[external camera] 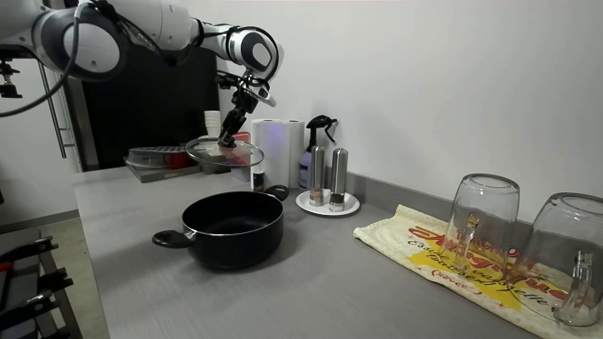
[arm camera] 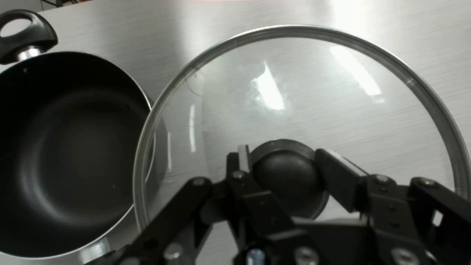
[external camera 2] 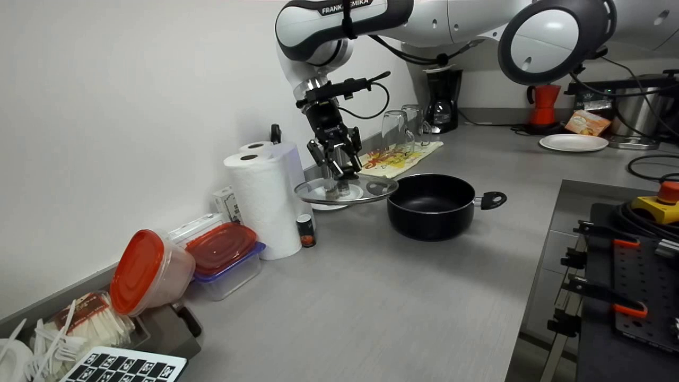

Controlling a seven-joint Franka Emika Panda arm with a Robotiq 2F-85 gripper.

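My gripper is shut on the black knob point(arm camera: 287, 176) of a round glass lid. The lid point(external camera: 248, 156) hangs level or nearly so in the air, clear of the counter, with its metal rim showing all round in exterior view 1. A black two-handled pot point(external camera: 234, 237) stands uncovered on the counter, its inside empty. In the wrist view the pot point(arm camera: 75, 145) lies left of the lid, and the lid's left edge overlaps the pot's rim from above. Exterior view 2 has the lid point(external camera 2: 347, 190) to the left of the pot point(external camera 2: 433, 210).
Paper towel rolls point(external camera 2: 264, 203) and a small dark shaker point(external camera 2: 306, 230) stand near the lid by the wall. Two steel grinders share a white plate point(external camera: 351, 204). Glass mugs point(external camera: 480, 226) rest on a cloth point(external camera: 418, 237). The counter's front point(external camera 2: 407, 305) is bare.
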